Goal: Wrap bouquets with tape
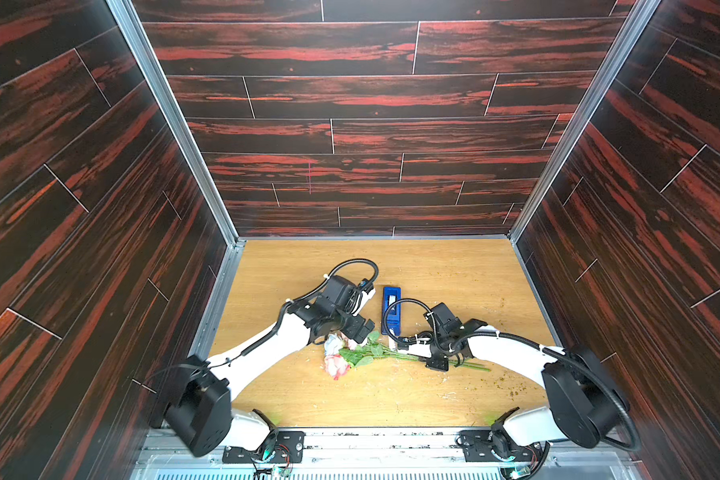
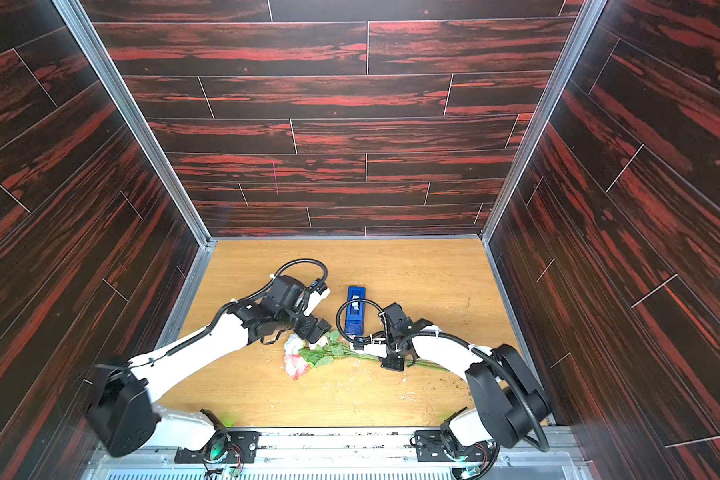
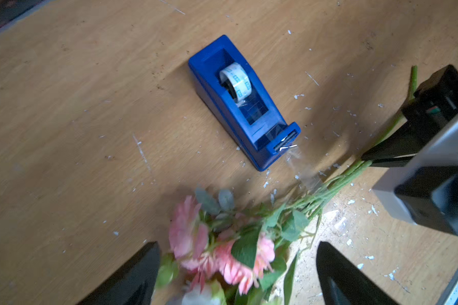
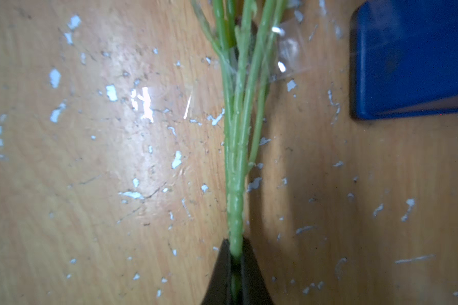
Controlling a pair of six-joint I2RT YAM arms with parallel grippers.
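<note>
Pink and white flowers [image 3: 239,256] with green leaves lie on the table below my left gripper, whose fingers are spread wide with nothing between them. Their green stems [image 4: 241,111] run together into a narrow bundle, and my right gripper is shut on it. A blue tape dispenser [image 3: 246,106] holding a white tape roll [image 3: 235,81] stands just behind the stems. From its cutter end, a clear tape strip [image 3: 302,167] stretches to the stems and touches them. Whether the tape passes around the whole bundle, I cannot tell.
White flecks and scraps dot the wooden table [image 1: 456,264]. Both the back of the table and the strip in front of the flowers are clear. My right wrist stands close beside the dispenser.
</note>
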